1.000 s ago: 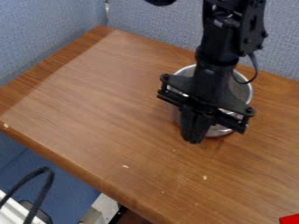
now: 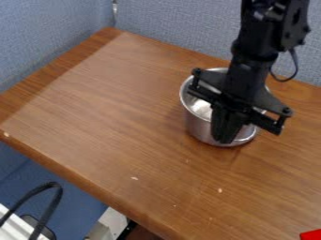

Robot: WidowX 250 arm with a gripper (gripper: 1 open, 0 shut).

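The black gripper [image 2: 228,127] reaches down from the upper right, its tips low in front of and over a silver metal bowl or pot [image 2: 197,114] on the wooden table. The arm hides much of the bowl. The gripper looks shut; whether anything is between its fingers is hidden.
The wooden table [image 2: 100,112] is mostly clear on the left and front. A red object [image 2: 310,235] lies at the front right corner. Blue padded walls stand behind and left. A white object with black cables sits off the table at the bottom left.
The arm and gripper have shifted to the right and slightly up, uncovering more of the bowl's left side.
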